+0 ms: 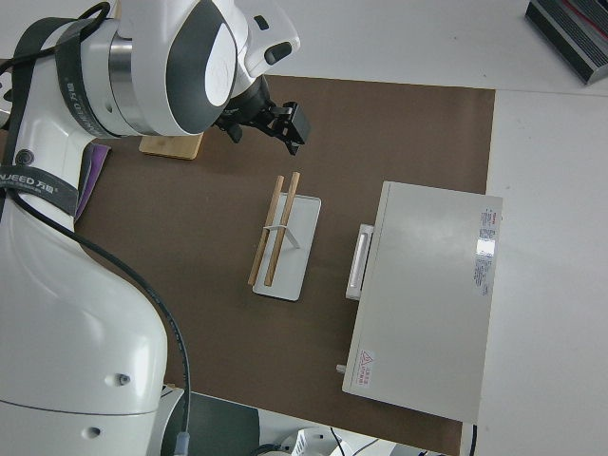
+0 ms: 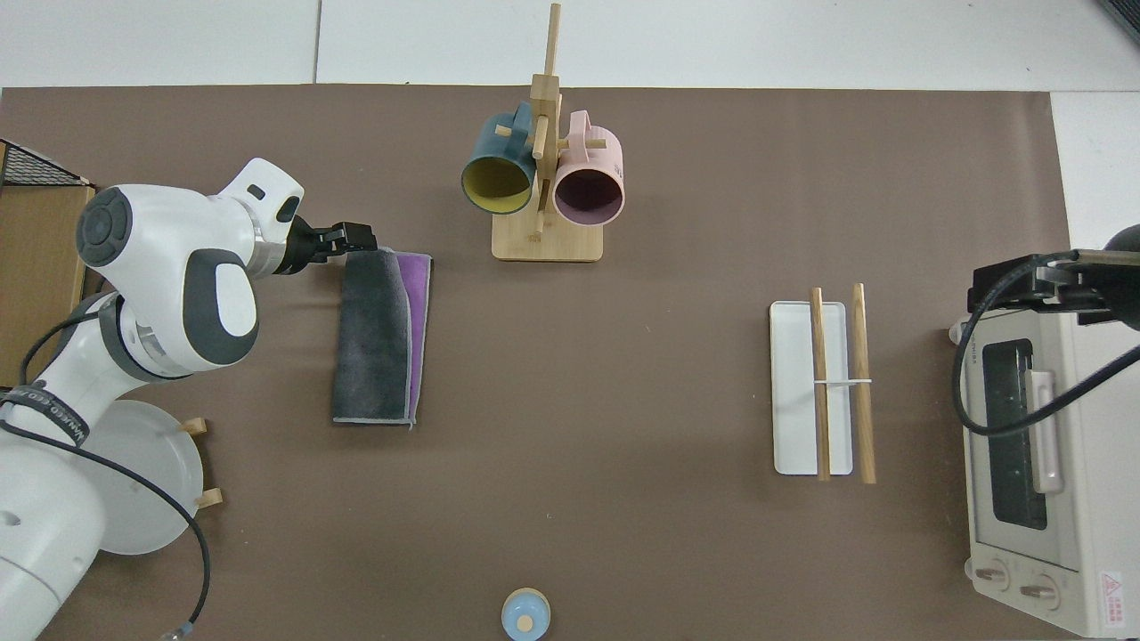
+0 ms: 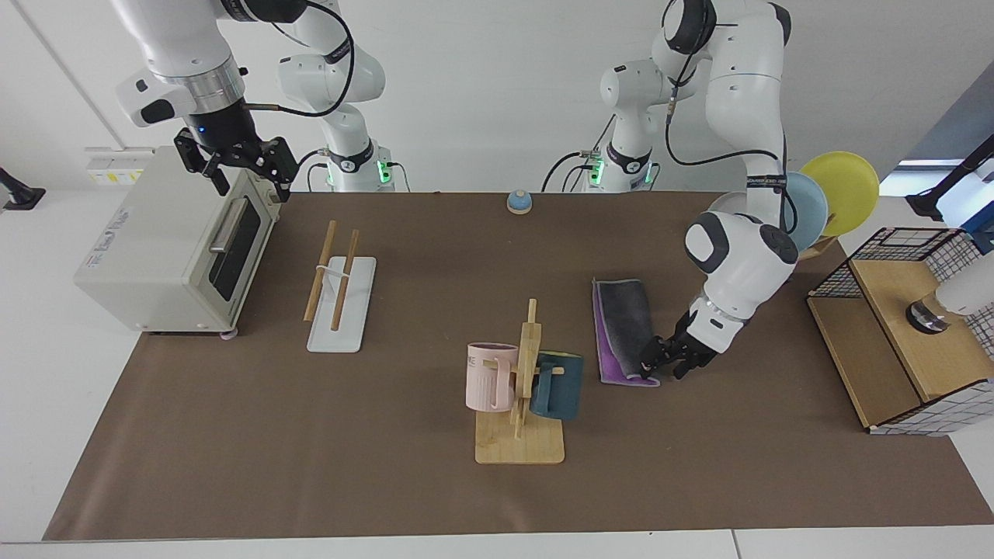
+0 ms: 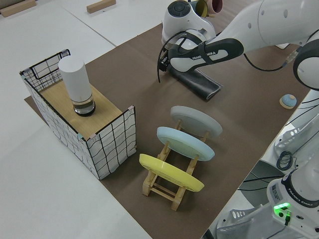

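One arm's gripper is at the left of the top view, just over the far end of a folded grey and purple cloth; in the left view this gripper points down beside the cloth. Its finger opening is hard to make out. The other arm's black gripper hangs over the white oven, fingers unclear. A mug tree holds a teal mug and a pink mug.
A white board with two wooden rods lies right of centre. A small blue round object is at the front. A plate rack with yellow, blue and grey plates and a wire-sided box stand on the left. The middle is clear.
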